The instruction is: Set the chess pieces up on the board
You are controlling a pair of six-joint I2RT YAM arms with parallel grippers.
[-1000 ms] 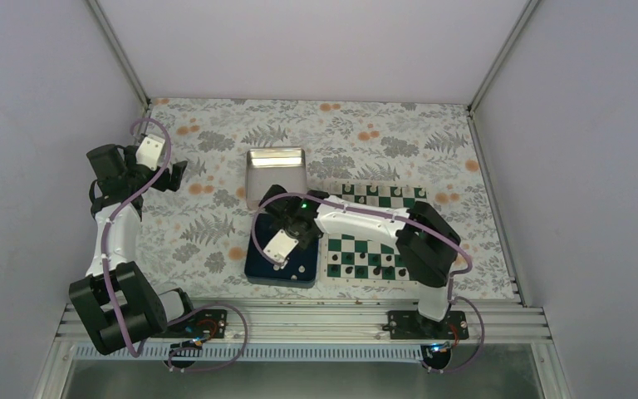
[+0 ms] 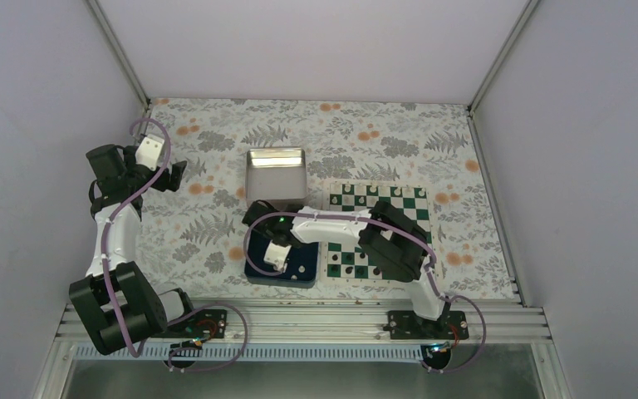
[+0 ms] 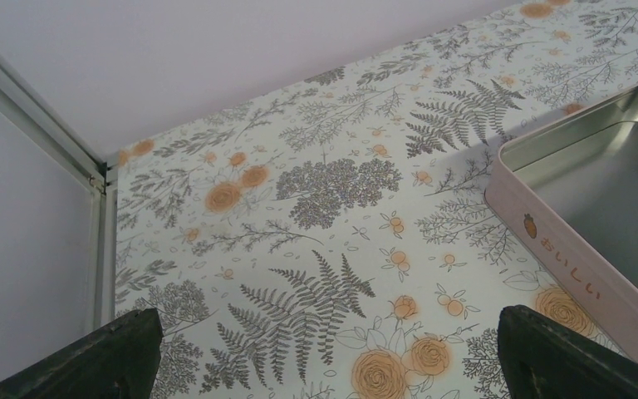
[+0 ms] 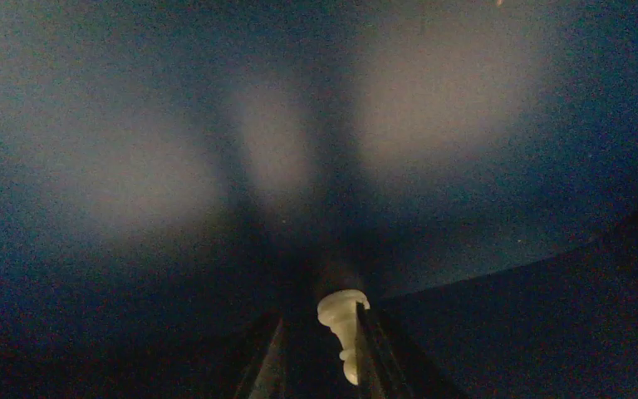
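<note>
In the right wrist view, a pale chess piece [image 4: 342, 309] shows between the tips of my right gripper. It overlaps the right-hand fingertip, while a dark gap separates it from the other one. From above, that gripper is hidden beneath its arm, over the dark blue box [image 2: 282, 283]. A pale piece [image 2: 301, 269] lies in the box's lower right part. The green and white chessboard [image 2: 347, 247] carries several small pieces along its far and near rows, partly covered by the right arm. My left gripper is open and empty, off at the left side.
A metal tray [image 2: 276, 179] stands directly behind the blue box and looks empty. The patterned table [image 2: 208, 249] is clear between the left arm and the containers. Walls close off the sides and back.
The right arm has shifted left and a little toward the front, its hand turning over the blue box. It uncovers less of the board's middle. My left arm has stayed still.
</note>
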